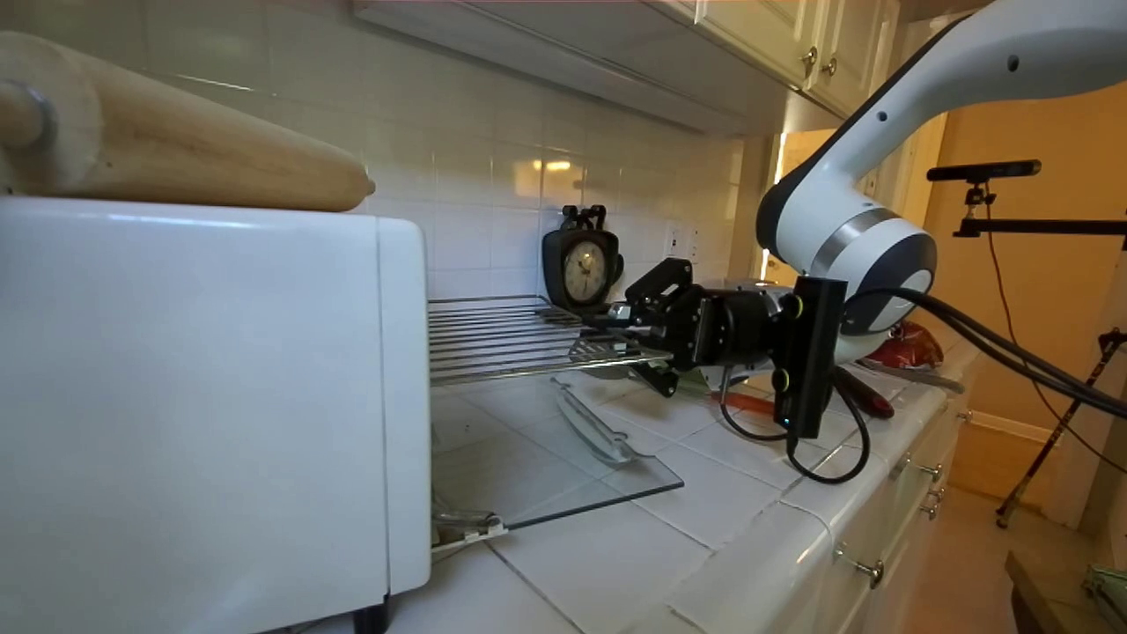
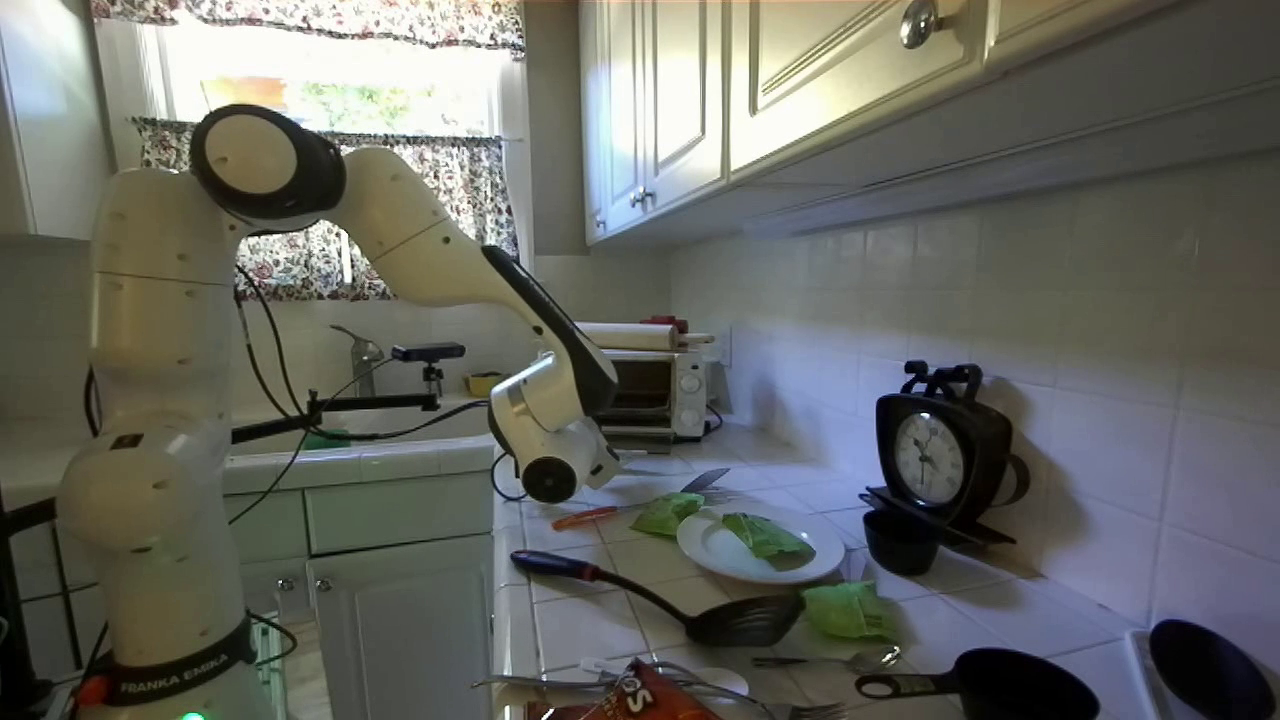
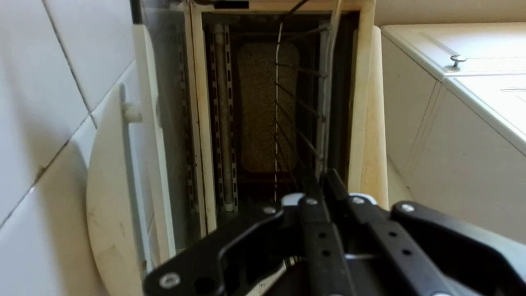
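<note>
A wire oven rack [image 1: 491, 343] sticks well out of the white toaster oven [image 1: 211, 412], roughly level above the lowered glass door [image 1: 549, 475]. At the rack's outer end, my gripper [image 1: 613, 317] is shut on its edge. In the wrist view the gripper points into the oven's open mouth, and the rack's wires [image 3: 323, 103] run from the fingertips toward the dark interior. The fingers hide the exact spot where they meet the wire. The lowered door's handle [image 3: 111, 197] shows on the left there.
A rolling pin [image 1: 201, 132] lies on top of the oven. Behind the rack, a black clock [image 1: 583, 264] stands by the tiled wall. A white plate [image 2: 708, 554], green packets and a black spatula [image 2: 744, 620] occupy the counter behind the arm.
</note>
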